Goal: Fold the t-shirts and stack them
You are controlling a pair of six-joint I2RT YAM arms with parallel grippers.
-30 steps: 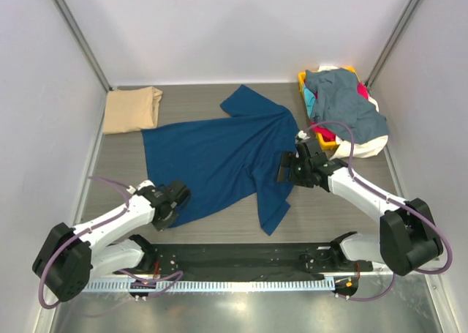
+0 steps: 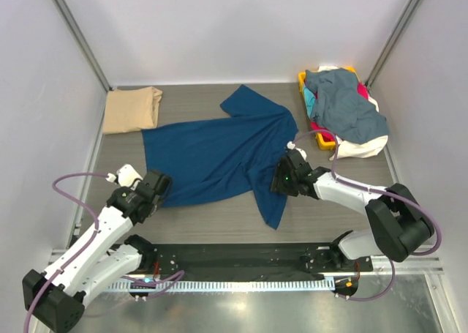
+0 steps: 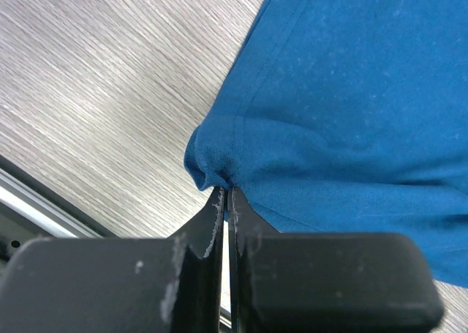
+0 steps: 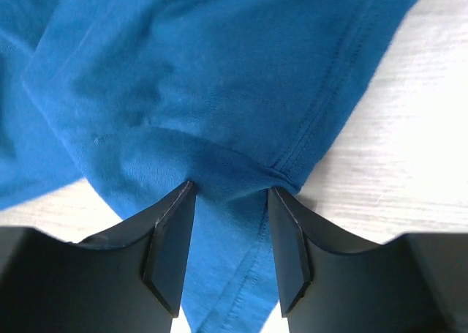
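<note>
A blue t-shirt (image 2: 212, 154) lies spread on the table, its right side bunched and a sleeve pointing to the front. At its front left corner my left gripper is shut, pinching the edge of the cloth (image 3: 212, 154) between its fingertips. My right gripper stands part open over the right side of the shirt, with a raised fold (image 4: 219, 165) reaching between its fingers. In the top view the right gripper (image 2: 276, 184) hides some of the cloth beneath it.
A folded beige shirt (image 2: 131, 110) rests at the back left. The yellow basket (image 2: 327, 144) at the back right is heaped with clothes, a grey one (image 2: 344, 102) on top. Bare table (image 2: 212, 227) shows along the front.
My left gripper has moved back and left, drawing the front left of the shirt with it. The right gripper shifted slightly left and forward, its fingers narrower in view; the front sleeve moved a little.
</note>
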